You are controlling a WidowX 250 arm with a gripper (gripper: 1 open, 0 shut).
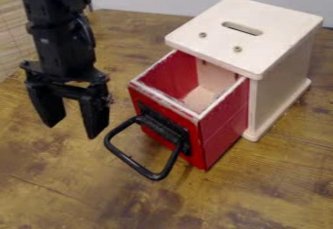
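Note:
A pale wooden cabinet [274, 67] stands at the right, its red-fronted drawer [217, 135] pulled out toward the front left. The drawer's inside looks empty where visible. A black loop handle [144, 170] sticks out from the drawer's front. The black gripper [72, 116] hangs at the left, apart from the drawer and above and left of the handle, its fingers spread open with nothing between them.
The wooden table [65, 189] is clear in the front and left foreground. A bamboo mat [11, 38] lies at the far left edge behind the arm.

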